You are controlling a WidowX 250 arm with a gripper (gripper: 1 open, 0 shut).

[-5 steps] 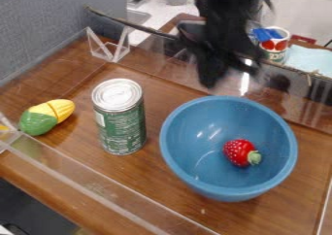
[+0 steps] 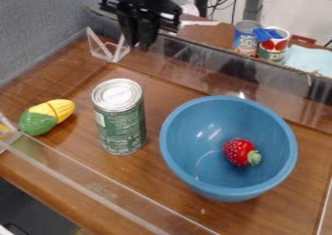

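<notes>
My black gripper (image 2: 140, 37) hangs at the top centre-left, above the back of the wooden tray, empty as far as shows; whether it is open or shut is unclear. A tall green can (image 2: 122, 127) stands mid-left. A toy corn (image 2: 47, 117) lies at the left edge. A blue bowl (image 2: 192, 169) on the right holds a red strawberry (image 2: 242, 151).
Clear low walls edge the wooden surface (image 2: 155, 205). Behind the back wall stand two small cans, one blue (image 2: 246, 41) and one red-white (image 2: 273, 50), beside a pale cloth (image 2: 312, 58).
My gripper has moved from over the back of the bowl area up and to the left, toward the top of the view. The objects look unmoved.
</notes>
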